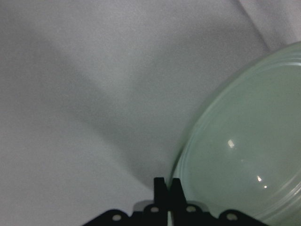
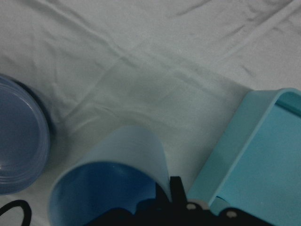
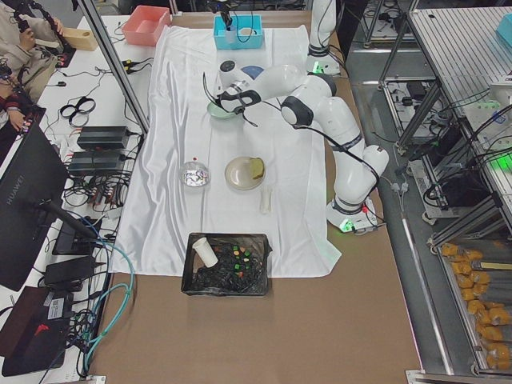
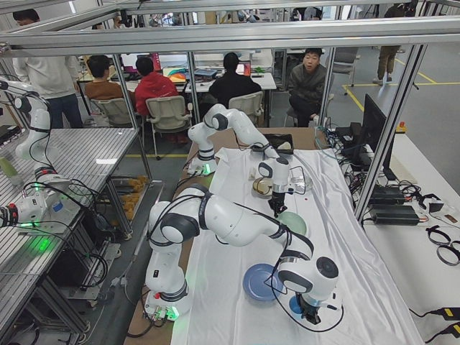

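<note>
A pale green plate (image 1: 244,136) fills the right of the left wrist view; my left gripper is at its rim with fingertips close together, and whether the rim is between them is unclear. A blue cup (image 2: 113,150) lies under my right gripper, whose fingers are at its rim beside the cyan bin (image 2: 240,141); their grip is unclear. A blue plate (image 2: 19,136) sits left of the cup.
A beige plate (image 3: 240,180) with a yellow item, a silver round object (image 3: 194,174) and a black bin (image 3: 224,280) stand along the white cloth. The cloth's margins are fairly clear.
</note>
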